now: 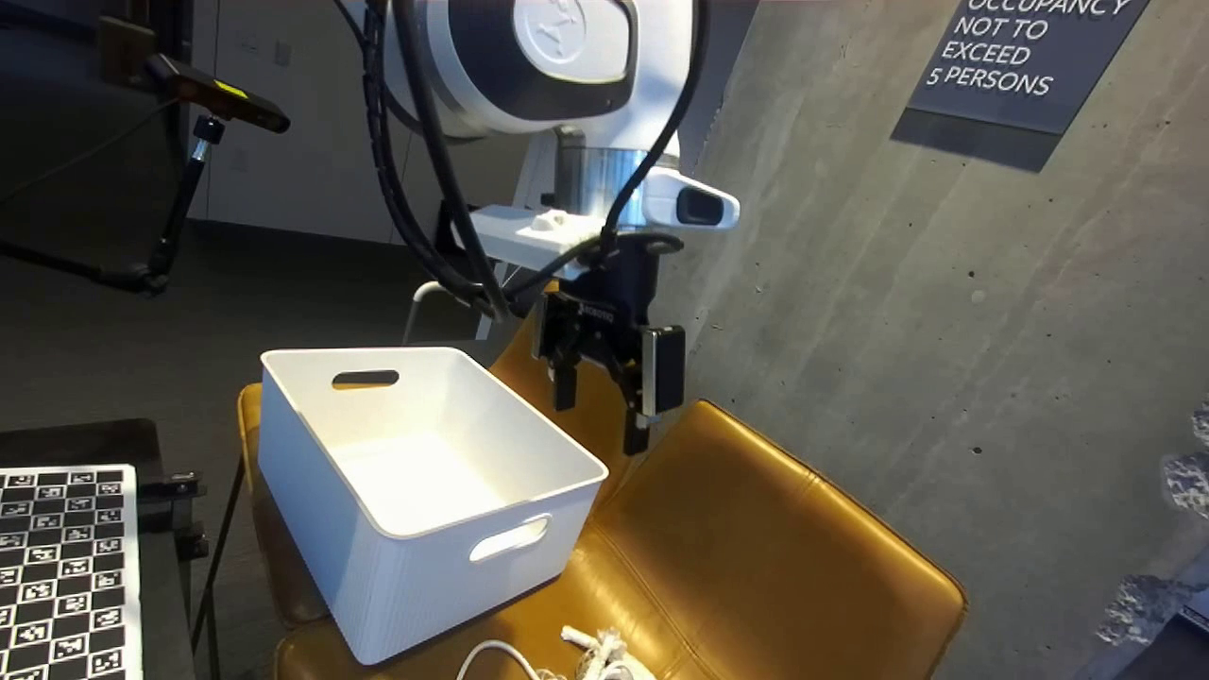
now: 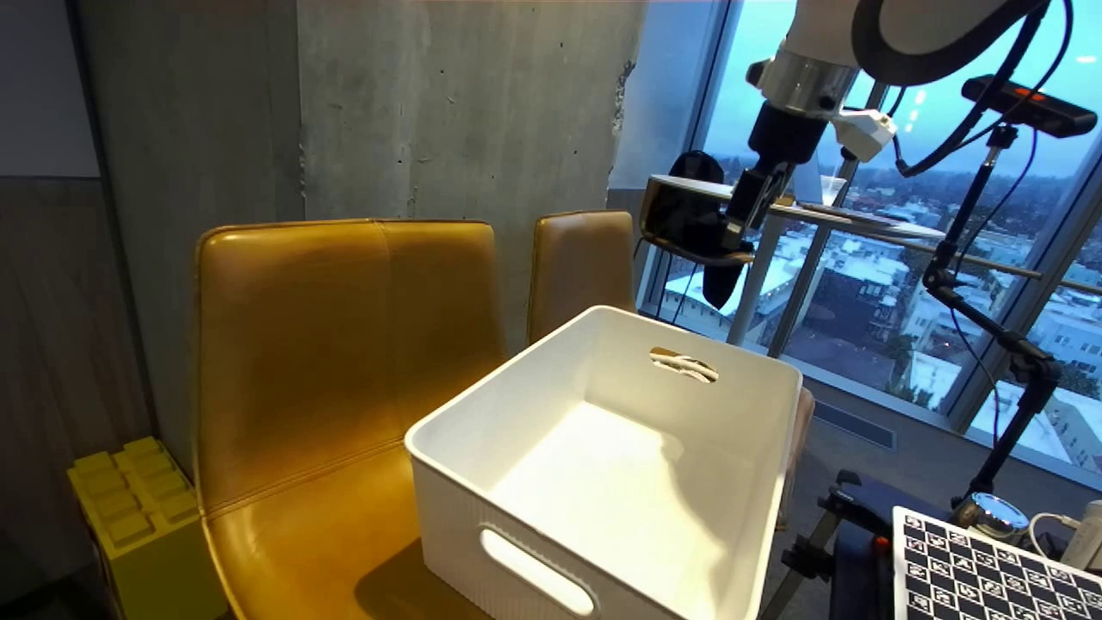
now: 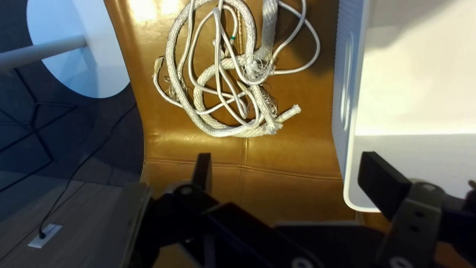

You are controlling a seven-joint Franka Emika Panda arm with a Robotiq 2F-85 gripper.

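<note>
A tangle of white rope and thin cord [image 3: 263, 80] lies on the tan leather chair seat [image 3: 290, 152] in the wrist view. Only part of the rope [image 1: 608, 659] shows at the bottom of exterior view 1. Beside it stands a white plastic bin [image 1: 487, 436] with handle slots, its visible interior empty. My gripper [image 1: 601, 410] hangs above the chairs, near the bin's far right side, its two fingers [image 3: 203, 169] spread wide with nothing between them. Exterior view 2 shows the gripper [image 2: 728, 270] past the bin's far end, well above the rope, which is mostly hidden there.
The chair backrest [image 1: 782, 533] rises near a concrete wall [image 1: 952, 340]. At one side is a checkered board [image 1: 68, 567]; a camera stand [image 2: 1007, 320] rises close to the arm. A yellow block-like box [image 2: 145, 517] sits on the floor.
</note>
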